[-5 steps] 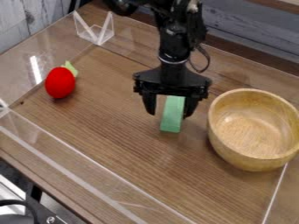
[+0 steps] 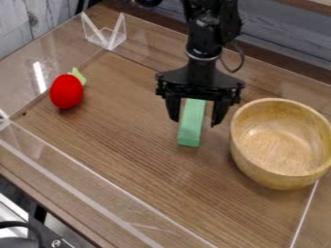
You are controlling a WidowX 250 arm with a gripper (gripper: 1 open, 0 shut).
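My black gripper hangs from the top centre, its fingers open and spread to either side of a pale green block that lies on the wooden table. The block's upper end is partly behind the gripper; whether the fingers touch it I cannot tell.
A large wooden bowl fills the right, close to the block. A red object with a small green part lies at the left, and a clear plastic stand stands at the back left. The front of the table is clear.
My gripper has moved a little to the right and up in the view. The green block sits in the same place as before.
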